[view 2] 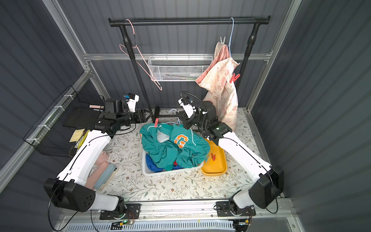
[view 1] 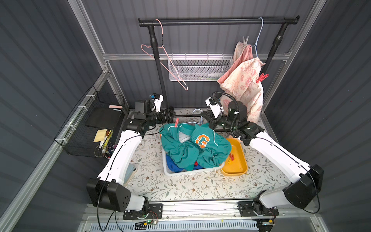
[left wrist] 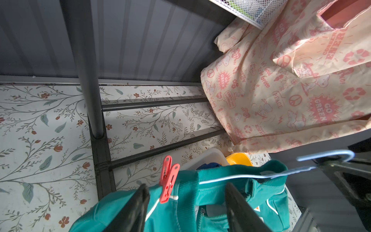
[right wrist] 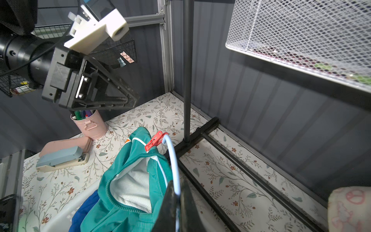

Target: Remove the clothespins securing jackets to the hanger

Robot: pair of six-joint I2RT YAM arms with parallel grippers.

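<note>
A teal jacket (view 1: 181,150) with an orange G rises from a white bin (view 1: 167,170), a light blue hanger (right wrist: 172,162) along its upper edge. A red clothespin (left wrist: 168,181) grips the jacket's upper left part. My right gripper (view 1: 204,115) is shut on the hanger near its hook, seen running between the fingertips in the right wrist view. My left gripper stands open just left of and above the clothespin in the top views, empty.
An orange tray (view 1: 236,166) with clothespins sits right of the bin. Pink printed garments (view 1: 243,89) hang at the rack's right, a pink hanger (view 1: 174,65) at its left. A black mesh basket (view 1: 77,143) is on the left wall.
</note>
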